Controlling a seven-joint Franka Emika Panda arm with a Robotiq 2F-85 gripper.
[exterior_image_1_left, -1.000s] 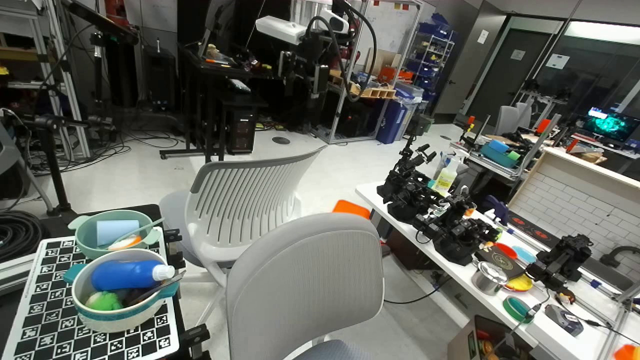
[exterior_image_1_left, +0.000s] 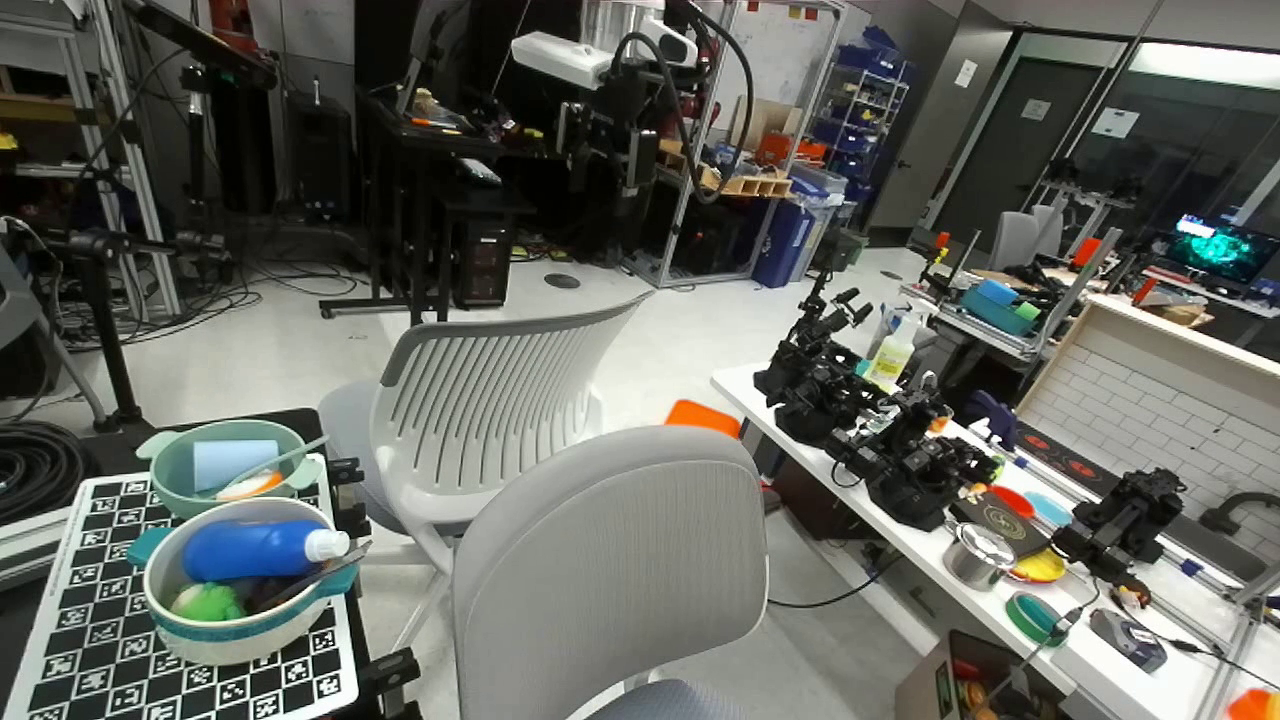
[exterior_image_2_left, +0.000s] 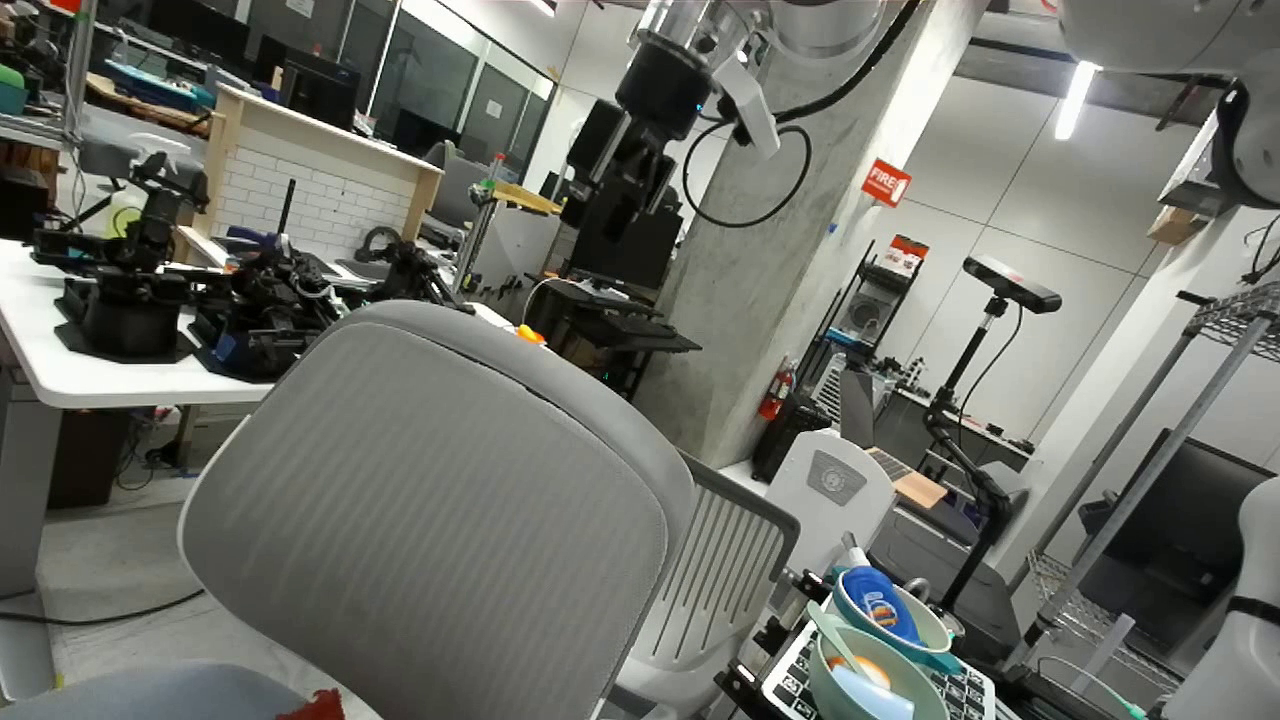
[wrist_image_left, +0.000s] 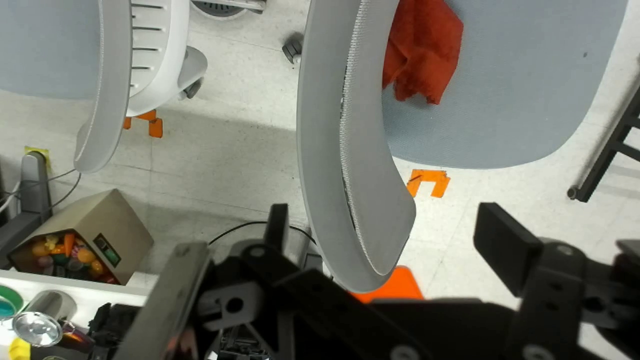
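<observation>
My gripper is open, its two dark fingers wide apart with nothing held between them. It hangs high in the air above a grey chair's backrest (wrist_image_left: 354, 180), which passes through the gap as seen from above. A crumpled red cloth (wrist_image_left: 423, 51) lies on the blue-grey seat (wrist_image_left: 510, 108) of that chair. In the second exterior view only a bit of the cloth (exterior_image_2_left: 316, 706) shows at the bottom edge. The first exterior view has the gripper (exterior_image_1_left: 603, 154) at the top, clear of everything below.
A second grey chair (exterior_image_1_left: 504, 384) stands close by. On a checkered board (exterior_image_1_left: 108, 576), a pot (exterior_image_1_left: 240, 648) holds a blue bottle (exterior_image_1_left: 258, 550), and a green bowl (exterior_image_1_left: 174, 462) holds a light-blue cup. Robot arms (exterior_image_1_left: 840, 396) and a silver pot (exterior_image_1_left: 978, 558) occupy the white table (exterior_image_1_left: 768, 414).
</observation>
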